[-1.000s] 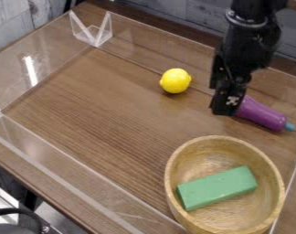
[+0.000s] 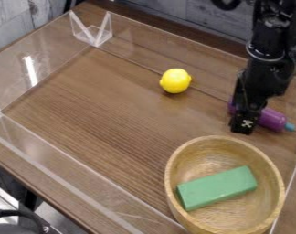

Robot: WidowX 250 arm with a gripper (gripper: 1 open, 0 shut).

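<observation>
My gripper (image 2: 247, 117) is low on the right of the table, open, its black fingers around or just over a purple vegetable (image 2: 272, 119), perhaps an eggplant, which is partly hidden behind them. Whether the fingers touch it is unclear. A yellow round object (image 2: 175, 80) sits to the left of the gripper, apart from it.
A wooden bowl (image 2: 187, 215) holding a green block (image 2: 216, 187) stands at the front right, just below the gripper. A clear rack (image 2: 92, 27) stands at the back left. The middle and left of the table are otherwise bare.
My gripper has moved right and down onto the purple vegetable, now covering part of it. The yellow object and the bowl stay where they were.
</observation>
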